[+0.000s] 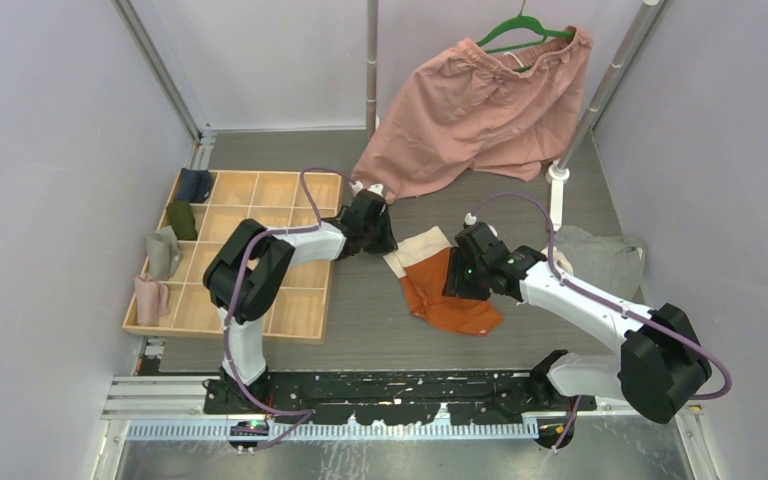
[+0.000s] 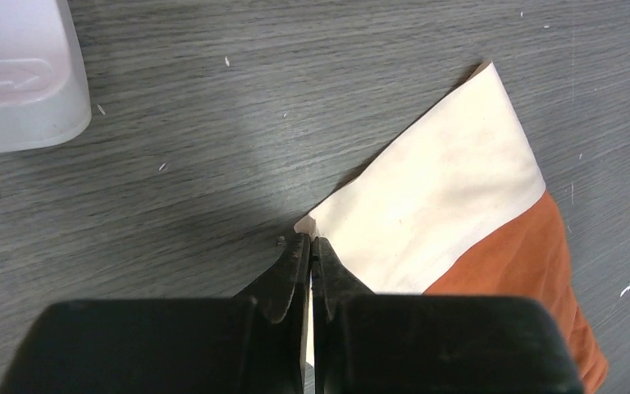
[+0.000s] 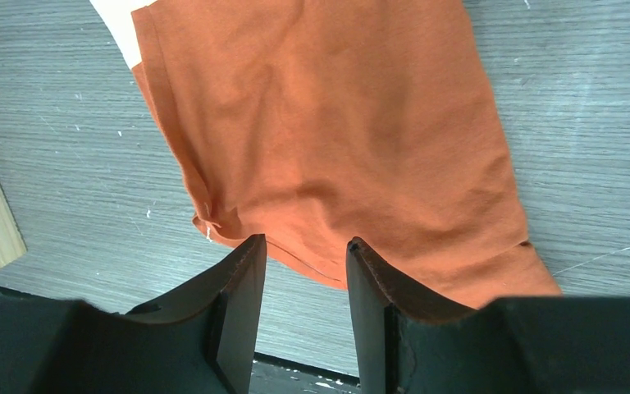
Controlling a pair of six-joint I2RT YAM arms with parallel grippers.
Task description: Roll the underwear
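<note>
The orange underwear (image 1: 440, 320) with a cream waistband lies spread on the grey floor board (image 1: 360, 310), with some small folds along its edges in the right wrist view. My left gripper is shut at the waistband's left corner; whether any cloth is between its tips is hard to tell. My right gripper is open above the orange body (image 3: 336, 123), with nothing between its fingers.
A wooden grid box (image 1: 302, 320) with several rolled cloths stands on the left. Pink shorts (image 1: 460, 110) hang from a green hanger at the back. A grey cloth (image 1: 605, 260) lies at the right.
</note>
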